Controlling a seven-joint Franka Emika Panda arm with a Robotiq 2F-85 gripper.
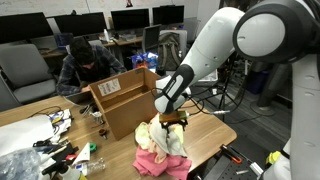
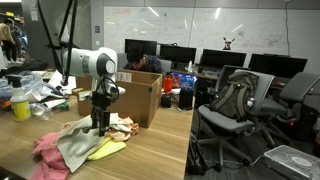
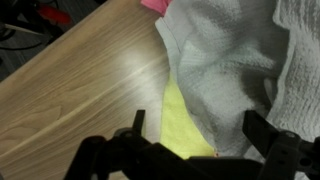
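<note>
My gripper is low over a pile of cloths, its two dark fingers spread wide apart. Beneath and beyond them in the wrist view lies a light grey cloth, with a yellow cloth showing from under it. A bit of pink cloth shows at the top edge. In exterior view 2 the gripper is just above or touching the grey cloth; I cannot tell which. The pink cloth lies left of it, the yellow one in front, and a peach cloth behind.
A large open cardboard box stands behind the cloths. Small tools and plastic bags clutter the table's left side. Bare wooden tabletop lies right of the pile. A person sits behind the table.
</note>
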